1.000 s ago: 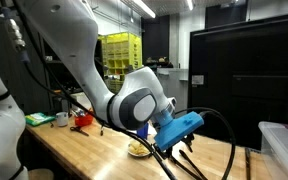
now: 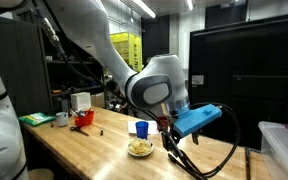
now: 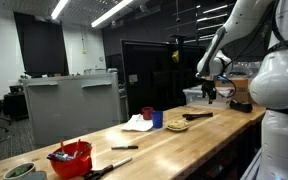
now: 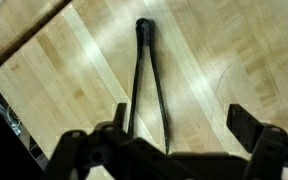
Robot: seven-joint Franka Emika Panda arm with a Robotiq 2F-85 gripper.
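Observation:
Black tongs [image 4: 142, 75] lie on the wooden table in the wrist view, their joined end pointing up the picture and their two legs spreading slightly downward. My gripper is open above them, with one finger on each side and nothing held. The lower ends of the tongs come close to the gripper body in that picture. Exterior view 1 shows the tongs [image 2: 190, 166] as dark strips under the arm, partly covered by the gripper and its cable. From exterior view 2, the gripper [image 3: 212, 95] hangs clear above the table.
A plate of yellow food [image 2: 140, 147] and a blue cup [image 2: 142, 130] stand beside the arm. Further off are a red cup [image 3: 147, 112], a white cloth [image 3: 136, 124] and a red container [image 3: 70, 160]. A translucent bin [image 2: 284, 145] occupies the right side.
My arm's head has shifted right and slightly up in exterior view 1, uncovering more of the plate and blue cup. The tongs appear to lie where they were.

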